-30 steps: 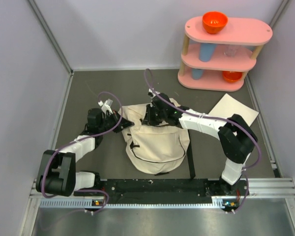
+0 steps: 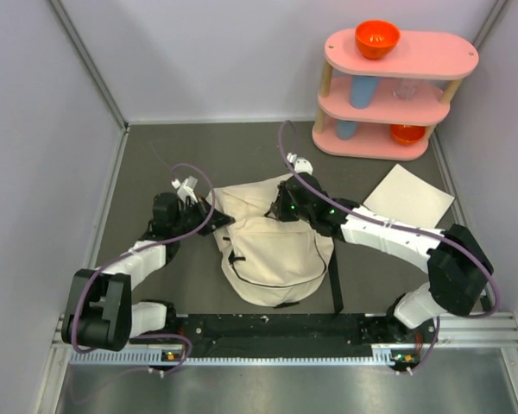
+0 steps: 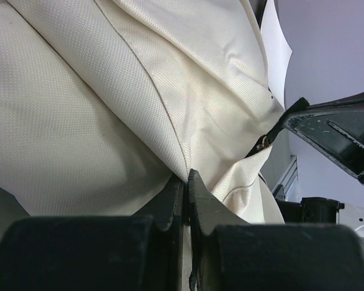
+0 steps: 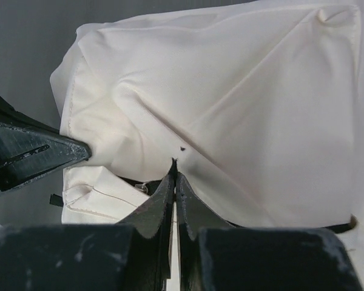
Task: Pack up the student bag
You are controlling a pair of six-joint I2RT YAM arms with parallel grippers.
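Observation:
The cream cloth bag lies flat in the middle of the table, with a dark zip across its upper part. My left gripper is at the bag's upper left side. In the left wrist view, that left gripper is shut on a fold of the cream cloth. Over the zip line, right of the bag's middle, is my right gripper. The right wrist view has it shut, with a metal zip slider close beside its fingertips. Whether a thin pull sits between them is hard to tell. The bag's inside is hidden.
A pink shelf with orange bowls and blue cups stands at the back right. White sheet lies right of the bag. A black strap trails off the bag's right side. The table's back left is clear.
My right gripper has moved to the right along the bag's zip line, its arm swinging outward. My left gripper and the bag's main body have stayed almost still.

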